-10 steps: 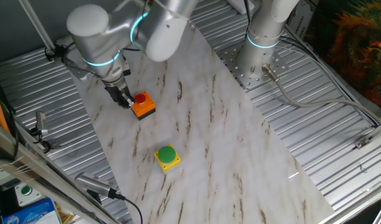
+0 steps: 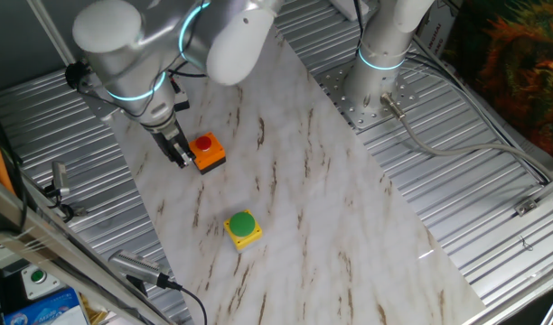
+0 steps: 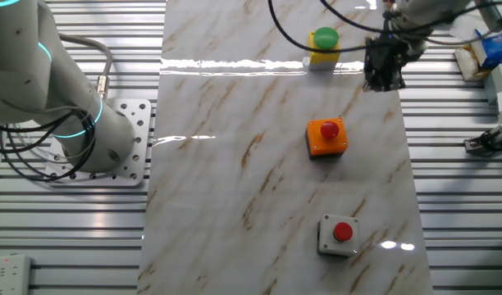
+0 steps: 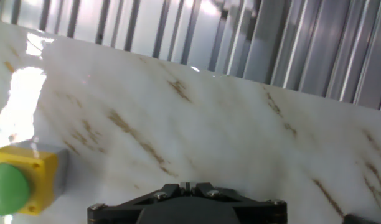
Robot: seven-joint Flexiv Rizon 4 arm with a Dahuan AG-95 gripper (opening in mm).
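In the wrist view, my gripper is shut, its black fingertips together and nothing visible between them. Bare marble-patterned table lies beyond the tips. Exterior view 1 has the gripper [image 2: 185,161] close to the left side of an orange box [image 2: 210,161] with a red button [image 2: 203,143]; whether they touch cannot be told there. From the other side, the gripper [image 3: 385,85] appears clearly apart from the orange box [image 3: 326,139]. A yellow box with a green button [image 2: 242,224] stands farther along the table, and its green button [image 4: 9,188] shows at the wrist view's left edge.
A grey box with a red button [image 3: 339,236] stands beyond the orange one and is mostly behind my arm in exterior view 1. Dark cables [image 3: 312,43] loop near the arm. The table [image 2: 322,244] is broadly clear, with ribbed metal [image 2: 439,199] beyond its edge.
Since about a second ago the arm has swung left. Now the gripper is back alongside the orange box, nearer the green-button end than before.
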